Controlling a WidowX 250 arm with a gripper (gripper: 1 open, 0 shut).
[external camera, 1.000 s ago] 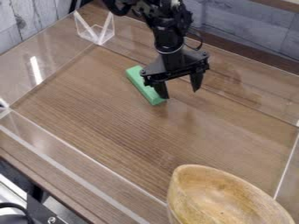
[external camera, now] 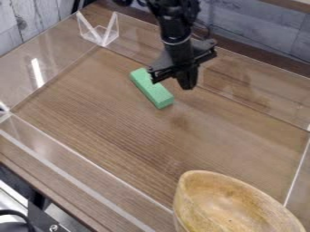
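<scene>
The black robot arm reaches down from the top centre to my gripper (external camera: 180, 65), which hangs just above and to the right of a green rectangular block (external camera: 152, 89) lying on the wooden table (external camera: 109, 154). Nothing shows between the gripper's fingers; it looks shut, though its tips are small and dark in this view.
A large tan bowl (external camera: 230, 208) sits at the bottom right. A clear plastic object (external camera: 100, 29) is near the top left. The middle and left of the table are otherwise bare. Table edges run along the left side and right side.
My gripper has risen and moved back toward the top, away from the near end of the green block. The block stays about where it was.
</scene>
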